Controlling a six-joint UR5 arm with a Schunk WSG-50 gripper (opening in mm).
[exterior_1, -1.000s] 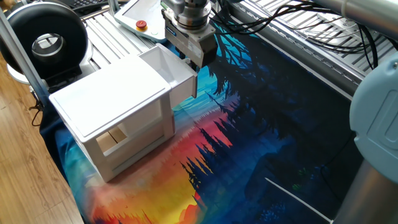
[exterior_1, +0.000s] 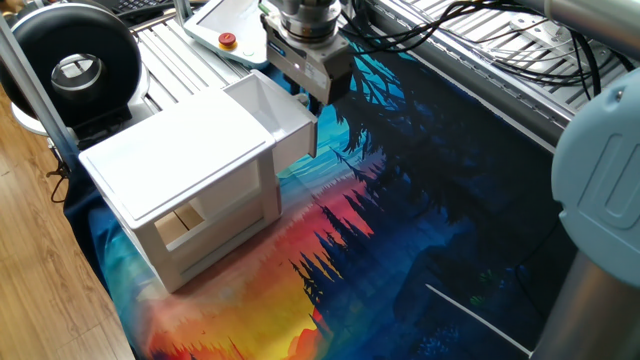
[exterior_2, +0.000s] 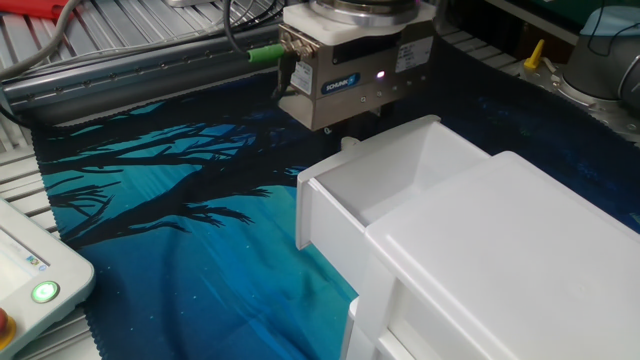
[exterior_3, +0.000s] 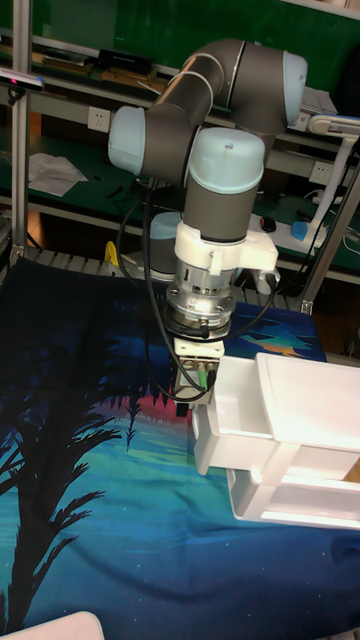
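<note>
A white cabinet (exterior_1: 180, 150) stands on the printed cloth, its upper drawer (exterior_1: 272, 108) pulled well out. The inside of that drawer (exterior_2: 385, 185) looks empty where it shows. My gripper (exterior_1: 314, 104) points down just outside the drawer's front panel, close to the small handle (exterior_2: 349, 144) on its top edge. In exterior view 2 the gripper's dark fingers are mostly hidden behind the handle and panel. Whether they touch the handle, and how far apart they stand, cannot be made out. Beneath the drawer, the cabinet's lower part (exterior_3: 298, 501) shows an open frame.
The colourful cloth (exterior_1: 400, 270) is clear in front of and beside the cabinet. A control pendant with a red button (exterior_1: 228, 41) lies behind it. Cables (exterior_1: 430, 35) hang near the arm, and a metal rail (exterior_1: 480, 95) runs along the table's edge.
Over the last second my gripper has shifted slightly to the right and up in exterior view 1, a little away from the drawer front. The drawer and cabinet look unmoved.
</note>
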